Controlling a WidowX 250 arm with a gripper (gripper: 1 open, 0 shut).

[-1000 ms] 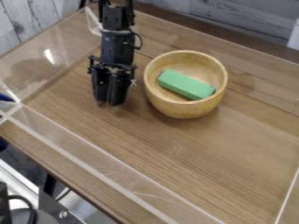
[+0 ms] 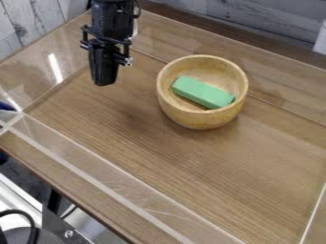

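My gripper [image 2: 107, 61] is in the upper left of the camera view, over the bare wooden table, dark and shut, with nothing visible between its fingers. To its right a round wooden bowl [image 2: 185, 116] holds a green block [image 2: 204, 92], lying tilted inside it. The gripper stands apart from the bowl.
The wooden table [image 2: 152, 186] is clear across the front and right. A dark cable or part [image 2: 19, 221] shows at the lower left edge. A light tiled surface lies beyond the table at the top left.
The gripper has moved up and back toward the top left, away from the middle of the table. The bowl and green block look unchanged.
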